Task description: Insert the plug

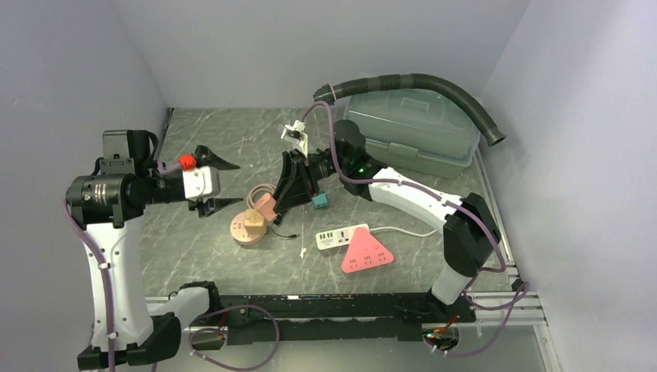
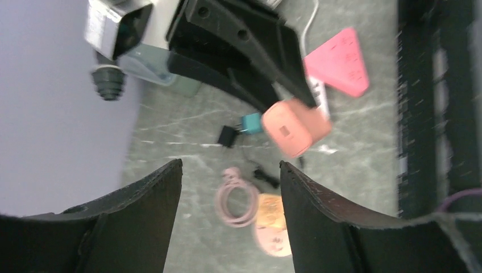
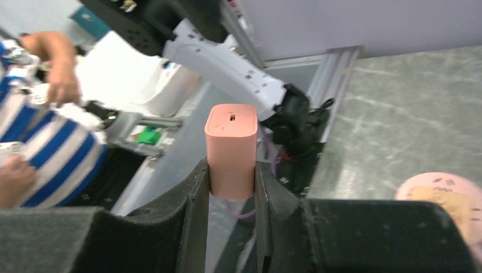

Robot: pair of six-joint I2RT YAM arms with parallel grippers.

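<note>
A pink block-shaped plug (image 3: 231, 153) is pinched between the fingertips of my right gripper. In the top view this plug (image 1: 266, 206) hangs above the table, just up and right of a tan block (image 1: 254, 222) that sits on a round pink socket base (image 1: 242, 235). My left gripper (image 1: 226, 184) stands open to the left, apart from the plug, nothing between its fingers. From the left wrist view the plug (image 2: 295, 126) shows ahead, beyond the open fingers (image 2: 318, 210). Whether its prongs show, I cannot tell.
A white power strip (image 1: 341, 236) and a pink triangular socket (image 1: 366, 252) lie right of centre. A teal cube (image 1: 320, 200) is near my right gripper. A green storage box (image 1: 418, 128) fills the back right, with a black hose (image 1: 418, 80) above it.
</note>
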